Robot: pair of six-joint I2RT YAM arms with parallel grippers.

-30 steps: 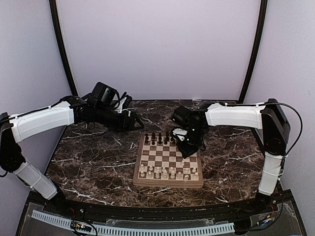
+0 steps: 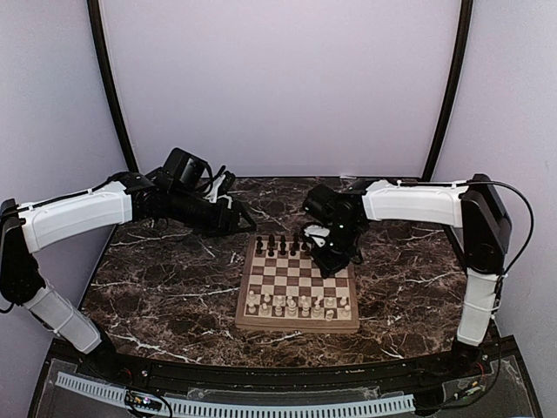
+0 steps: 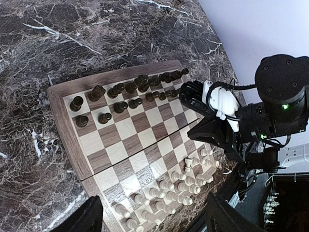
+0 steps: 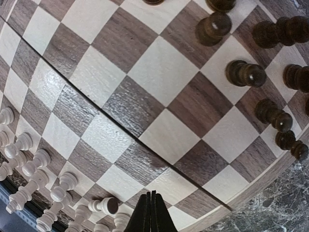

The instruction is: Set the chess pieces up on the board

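Observation:
The wooden chessboard lies on the table. Dark pieces stand along its far side, white pieces along the near side. One white pawn lies on its side just ahead of the white rows, its dark base facing my right gripper. That gripper is shut above the board, with nothing between its fingertips, to the right of the pawn in the right wrist view. The same pawn shows in the left wrist view. My left gripper is open and empty, held left of the board.
Several white pieces are packed close to the fallen pawn. The middle squares of the board are bare. Free marble tabletop lies to the left. My right arm reaches over the board's right side.
The pawn, upright a second ago, now lies on its side. The left arm barely shifted.

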